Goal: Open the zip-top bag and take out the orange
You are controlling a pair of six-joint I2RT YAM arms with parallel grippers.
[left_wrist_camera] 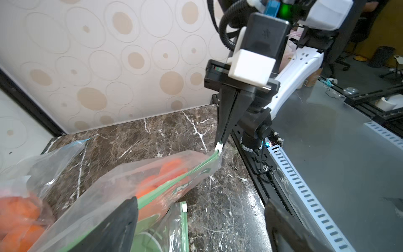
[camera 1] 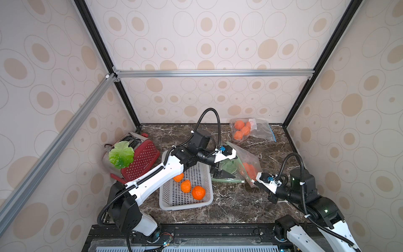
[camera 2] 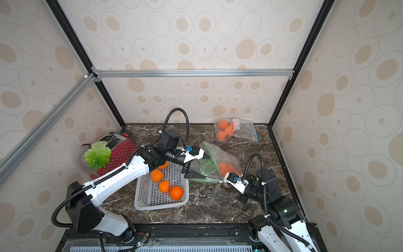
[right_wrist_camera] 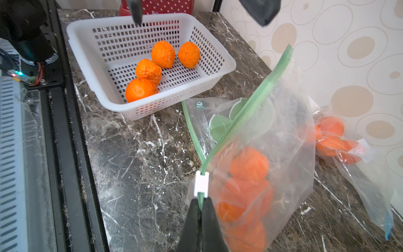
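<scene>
A clear zip top bag (right_wrist_camera: 289,168) with several oranges (right_wrist_camera: 248,163) inside is held up by one end of its green zip strip (right_wrist_camera: 251,100). My right gripper is shut on that strip's end, just below the white slider (right_wrist_camera: 201,183). Whether the zip is parted anywhere, I cannot tell. My left gripper is open, its fingers (left_wrist_camera: 119,222) wide apart. In the left wrist view, the bag's far zip end passes close by the left finger; contact between them is unclear.
A flat bag (right_wrist_camera: 195,113) with a green zip lies underneath, beside the white basket (right_wrist_camera: 96,86) that has several loose oranges in it. Another bag of oranges (camera 1: 240,130) rests against the back wall. A red dotted toaster (camera 1: 140,161) stands at left. The front middle counter is bare.
</scene>
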